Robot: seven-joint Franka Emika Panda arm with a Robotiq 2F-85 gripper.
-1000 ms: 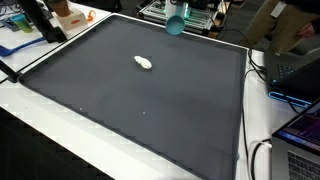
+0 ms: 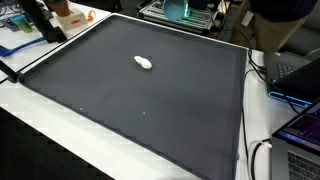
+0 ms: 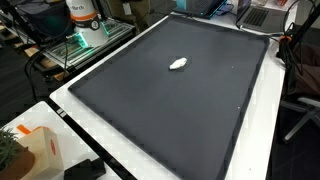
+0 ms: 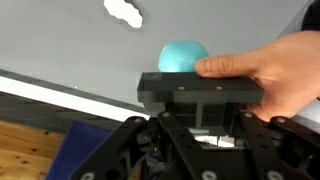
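In the wrist view my gripper is shut on a black block-shaped item (image 4: 205,89) that lies crosswise in front of it. A person's hand (image 4: 278,72) reaches in from the right and touches this item. Just beyond it shows a rounded light-blue thing (image 4: 183,55); whether it is joined to the black item I cannot tell. A small white object (image 2: 143,62) lies on the dark grey tabletop (image 2: 150,105), and this white object (image 3: 178,63) is apart from everything else. A round teal thing (image 2: 175,10) shows at the top of exterior view 1.
Most of the tabletop is bare. Laptops (image 2: 290,85) stand off its right side, and several small items (image 2: 68,15) crowd the far left corner. A cactus-like plant (image 3: 12,155) is at the lower left of exterior view 2.
In exterior view 1 the round teal thing has moved up toward the top edge. The white object has not moved.
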